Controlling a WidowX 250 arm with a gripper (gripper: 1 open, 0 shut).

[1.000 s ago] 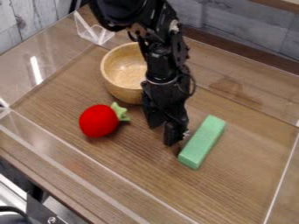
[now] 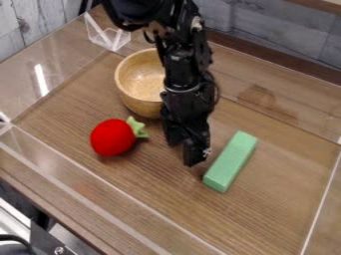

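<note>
My black gripper [image 2: 180,139] hangs low over the middle of the wooden table, between a red tomato [image 2: 112,139] with a green stem on the left and a pale green block [image 2: 230,162] on the right. Its fingertips are close to the tabletop; dark on dark, they do not show clearly whether they are open or shut, or whether anything is between them.
A tan bowl [image 2: 136,75] sits at the back left, partly behind the arm. The table [image 2: 266,100] is clear at the back right and along the front. A grey wall stands beyond the back edge.
My gripper has shifted slightly left, away from the green block, over the last second. The tomato, block and bowl look unmoved.
</note>
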